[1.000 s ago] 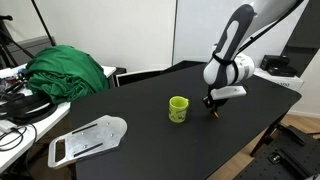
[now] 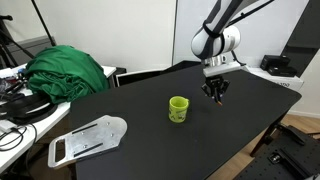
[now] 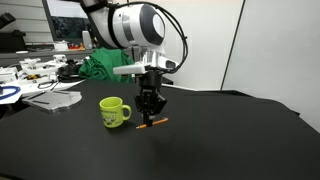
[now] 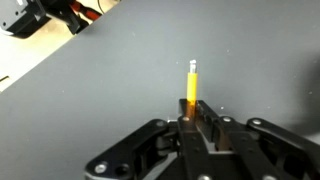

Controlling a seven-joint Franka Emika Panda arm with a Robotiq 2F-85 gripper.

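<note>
In the wrist view a thin orange pen-like stick [image 4: 192, 88] with a pale silvery tip points away from my gripper, which is shut on it. From the side, the stick [image 3: 153, 124] looks roughly level, slightly tilted, and appears to hang over the dark table. My gripper [image 3: 148, 114] is just right of a yellow-green mug [image 3: 114, 112] and apart from it. The mug [image 2: 178, 109] stands upright on the table, handle to one side; its inside is mostly hidden.
A silver metal tray [image 2: 88, 140] lies at the table's left. Behind it is a heap of green cloth [image 2: 68, 77]. The table [image 2: 150, 150] is bare in front of the mug. A black frame [image 2: 292, 150] stands near the right edge.
My gripper has risen from close to the table, carrying the orange stick up and slightly back. The mug and tray have stayed put.
</note>
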